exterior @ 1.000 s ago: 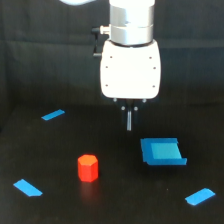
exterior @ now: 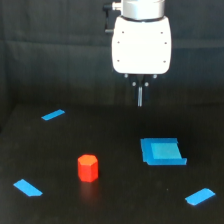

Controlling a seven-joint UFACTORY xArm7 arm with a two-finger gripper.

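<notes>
A red hexagonal block (exterior: 88, 168) stands upright on the dark table, left of the middle. To its right, a light-blue square (exterior: 166, 151) lies on a darker blue patch (exterior: 146, 150). My gripper (exterior: 140, 104) hangs above and behind that blue patch, its thin fingers pointing down. They look close together, but their gap is too small to make out. Nothing visible hangs from the fingertips, and the block is well apart from them.
Blue tape strips mark the table at back left (exterior: 53, 115), front left (exterior: 27, 188) and front right (exterior: 200, 197). Between them the dark surface is mostly clear. A dark curtain (exterior: 50, 60) closes off the back.
The arm and gripper have moved up and to the right in the view. The red block and the blue square have stayed where they were.
</notes>
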